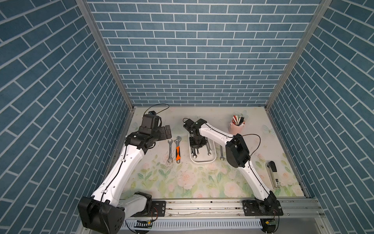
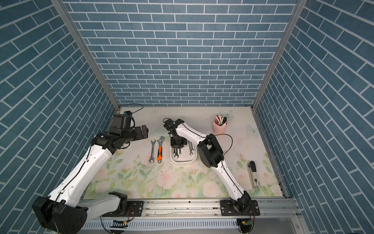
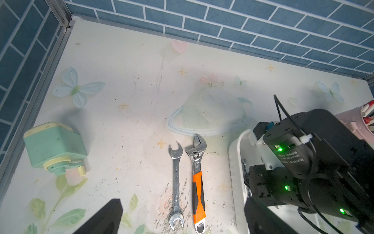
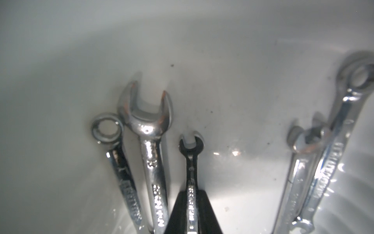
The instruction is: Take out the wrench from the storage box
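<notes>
In the right wrist view my right gripper is shut on a small open-ended wrench, with a dark finger on each side of its shank. The wrench is inside the white storage box, its open end near the floor; whether it touches cannot be told. Close on its left lie a bigger open-ended wrench and a ring-ended wrench. My left gripper is open and empty, above the table left of the box. The right arm hides the back of the box from above.
Two more wrenches lie at the box's other side. Left of the box are a plain wrench and an orange-handled adjustable wrench. A pink cup stands back right, a stapler front right. The front table is otherwise clear.
</notes>
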